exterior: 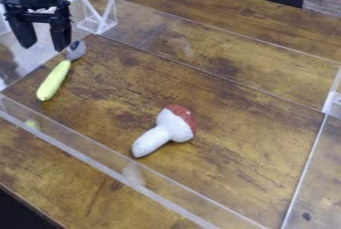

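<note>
At the upper left my black gripper (pixel 38 31) is open, raised near the clear wall of the enclosure. Below it a long yellow-green vegetable (pixel 54 80) lies on the wooden floor, with a small grey object (pixel 76 51) by its upper end. A toy mushroom (pixel 166 132) with a red cap and white stem lies on its side in the lower middle.
Clear low walls border the wooden area (pixel 246 104) along the front, right and left. The middle and back of the floor are otherwise free of objects.
</note>
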